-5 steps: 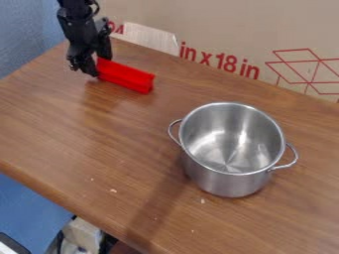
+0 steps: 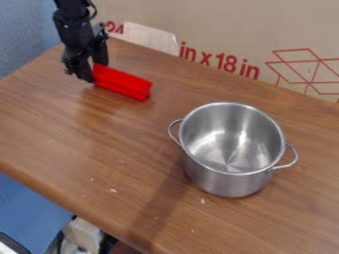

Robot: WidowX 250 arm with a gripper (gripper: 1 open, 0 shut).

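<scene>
My black gripper point(image 2: 87, 67) reaches down from the top left of the camera view, shut on the left end of a long red block point(image 2: 122, 82) that lies low over the wooden table, near its back left. Whether the block rests on the wood cannot be told. A steel pot point(image 2: 231, 149) with two side handles stands upright on the right half of the table, apart from the block.
The wooden table point(image 2: 93, 159) is bare in its middle and front left. A white flat item point(image 2: 146, 37) is at the back edge, before a cardboard panel point(image 2: 265, 40) with red print. Blue surfaces lie beyond the left edges.
My gripper and the red block have shifted slightly to the left over the last second. The pot has not moved.
</scene>
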